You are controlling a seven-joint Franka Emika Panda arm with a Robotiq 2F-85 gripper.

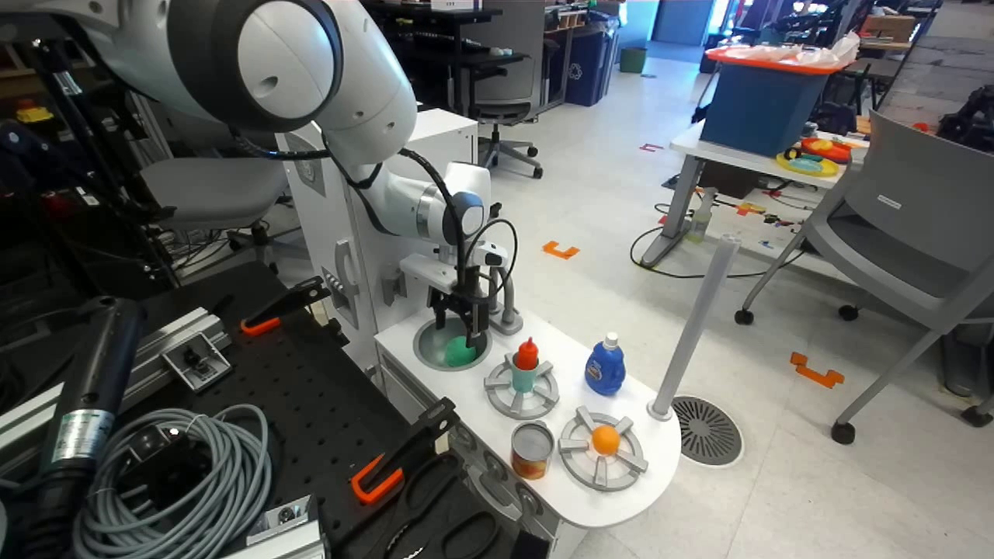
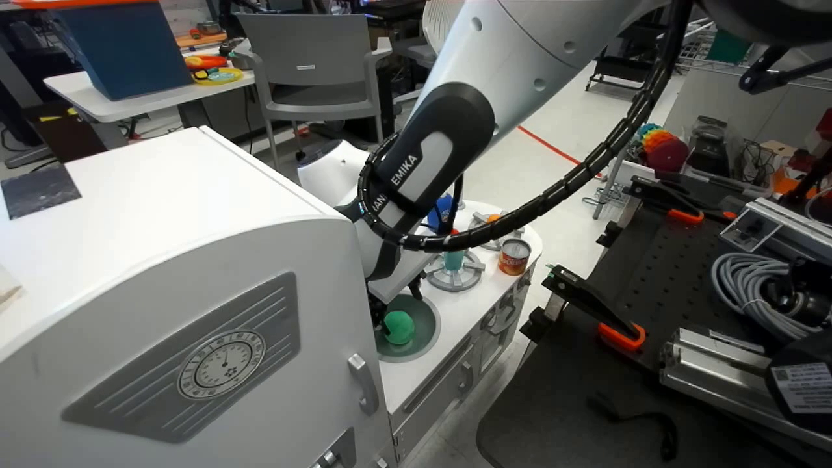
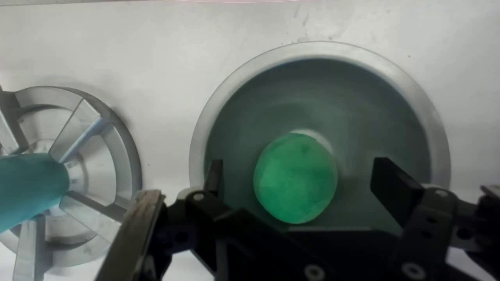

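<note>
A green ball (image 3: 296, 180) rests in the round grey sink (image 3: 204, 121) of the white play kitchen. In the wrist view my gripper is open, one finger to the left of the ball and the other to its right, with clear gaps on both sides. From the first exterior view, the gripper (image 1: 458, 321) reaches down into the sink over the green ball (image 1: 460, 351). The second exterior view shows the green ball (image 2: 399, 327) in the sink, the gripper partly hidden by the arm.
Beside the sink, a red-topped bottle (image 1: 527, 354) stands in a teal cup (image 1: 523, 377) on a burner. An orange ball (image 1: 606, 439) sits on the other burner. A can (image 1: 532, 449) and a blue bottle (image 1: 606, 365) stand nearby. The faucet (image 1: 505, 312) rises close behind the gripper.
</note>
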